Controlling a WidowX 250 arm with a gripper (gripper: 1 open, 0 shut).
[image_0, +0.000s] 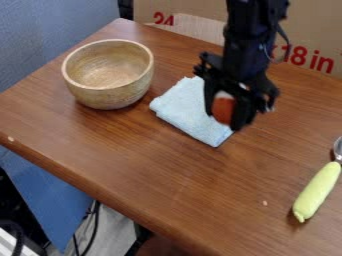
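The black gripper (235, 98) hangs over the right edge of a folded light-blue cloth (185, 112), with a red-orange round object (222, 108) at its fingers; the motion blur hides how the fingers stand on it. A wooden bowl (107, 74) sits at the upper left of the table, and the pale yellow-green handle of a metal utensil lies at the right.
The wooden tabletop (160, 190) has clear room in its front middle. A metal spoon-like item (337, 148) lies at the right edge. Cardboard (179, 20) stands behind the table, and the table's left edge drops to cables and floor.
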